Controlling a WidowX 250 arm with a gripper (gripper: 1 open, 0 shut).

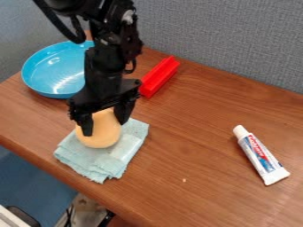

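My black gripper (102,113) is low over a round, peach-coloured object (99,133), its fingers around the top of it; whether they grip it cannot be told. The object sits on a folded pale blue cloth (84,161) near the front left edge of the wooden table.
A blue plate (48,76) lies at the back left, behind the arm. A red bar (160,75) is at the back, right of the arm. A toothpaste tube (260,155) lies on the right. The middle and front right of the table (190,177) are clear.
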